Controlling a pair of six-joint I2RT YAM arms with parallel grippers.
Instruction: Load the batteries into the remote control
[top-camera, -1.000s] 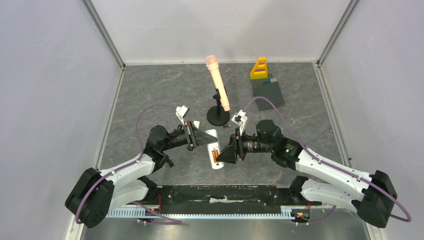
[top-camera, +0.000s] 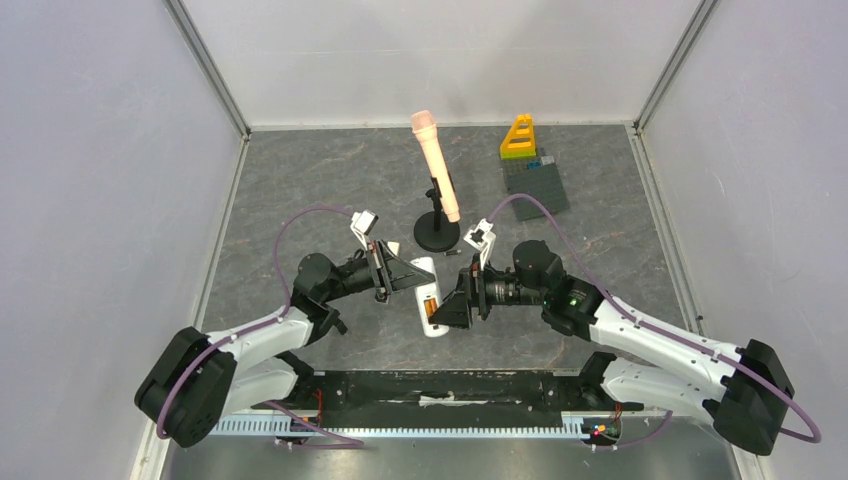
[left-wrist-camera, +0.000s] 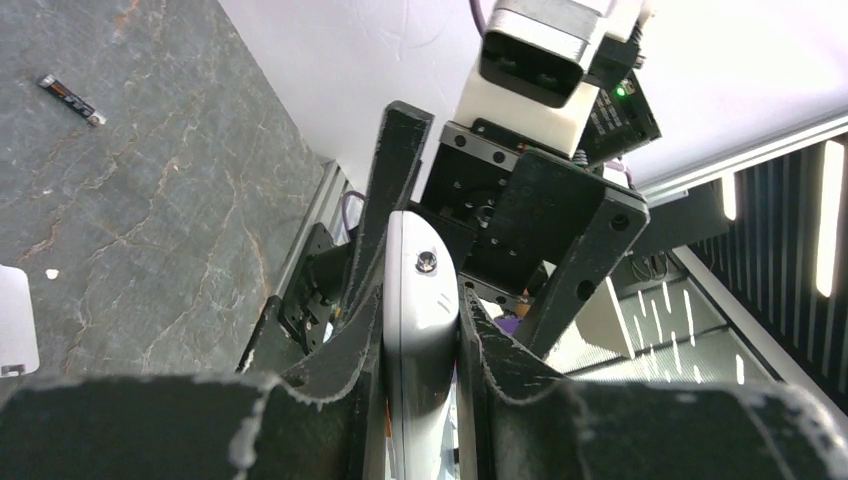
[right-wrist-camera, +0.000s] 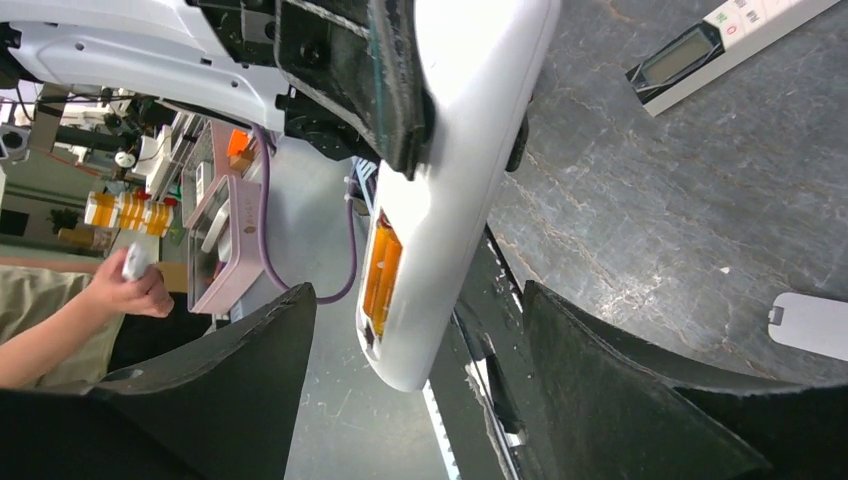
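Note:
The white remote (top-camera: 425, 282) is held upright-ish between the arms; my left gripper is shut on it. In the right wrist view its body (right-wrist-camera: 450, 230) shows an open compartment with orange batteries or springs (right-wrist-camera: 382, 275), too small to tell which. My right gripper stands open around the compartment end, its fingers apart from the remote. A loose battery (left-wrist-camera: 70, 99) lies on the table. The white battery cover (right-wrist-camera: 810, 325) lies flat on the table.
A microphone on a black stand (top-camera: 437, 235) stands behind the grippers. A dark board with a yellow piece (top-camera: 518, 135) lies at the back right. Another white device (right-wrist-camera: 740, 40) lies on the table. The side areas are clear.
My right gripper has shifted very slightly around the lower end of the remote. The left gripper and the remote look nearly still.

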